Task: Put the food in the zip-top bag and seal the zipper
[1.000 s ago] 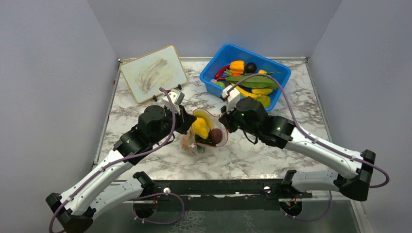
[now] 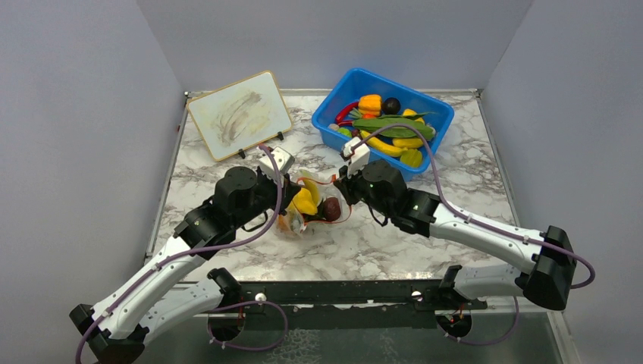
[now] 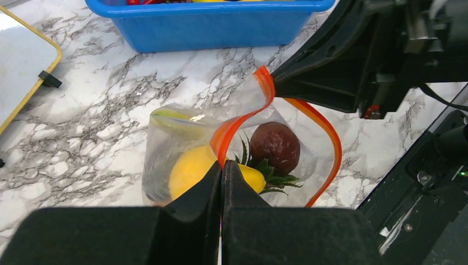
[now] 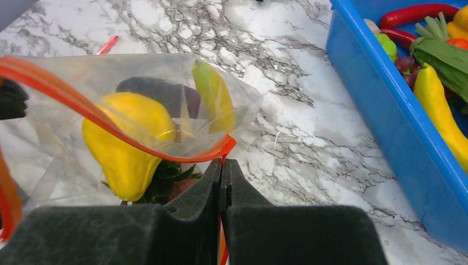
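Observation:
A clear bag with an orange-red zip rim (image 2: 339, 220) hangs between both grippers, its mouth gaping. Inside lie a yellow pear-shaped food (image 4: 128, 144), a dark brown round food (image 3: 275, 148), green leaves (image 3: 276, 179) and a longer yellow-green piece (image 4: 213, 95). My left gripper is shut on the orange rim on the bag's left side. On the opposite side, my right gripper is shut with the rim pinched at its tips. The bag's underside is hidden in the top view.
The blue bin (image 2: 322, 133) of assorted vegetables stands behind the right gripper. At the back left stands a whiteboard (image 2: 241, 114) with a yellow frame. Bare marble table (image 2: 409, 254) lies in front and to the right.
My right arm has shifted to the left. Over the last second the right gripper has come left.

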